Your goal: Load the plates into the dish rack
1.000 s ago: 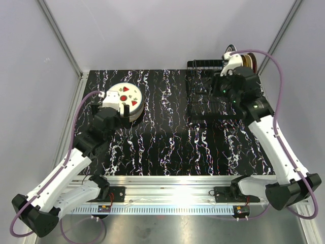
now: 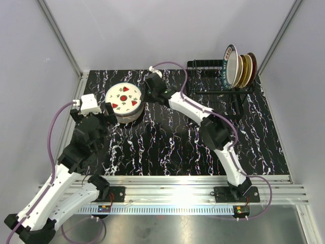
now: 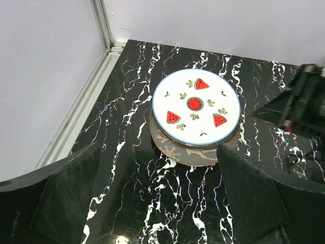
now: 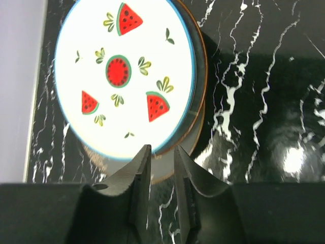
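A stack of plates with a white watermelon-patterned plate (image 2: 123, 98) on top lies on the table's left side; a grey plate (image 3: 170, 148) pokes out below it. My left gripper (image 2: 92, 113) hovers near the stack's left front, fingers wide apart and empty in the left wrist view. On the stack's right side is my right gripper, its fingertips close to the plate rims, a narrow empty gap between them. The black dish rack (image 2: 203, 81) stands at the back right, holding several upright plates, among them a green-rimmed one (image 2: 226, 67).
The black marbled table (image 2: 162, 145) is clear in the middle and front. Walls enclose the back and both sides, with a metal rail (image 2: 76, 101) along the left edge. The rack's left part is empty.
My right gripper has swept left from in front of the rack to the stack's right side. The left gripper has shifted a little left, uncovering more of the top plate.
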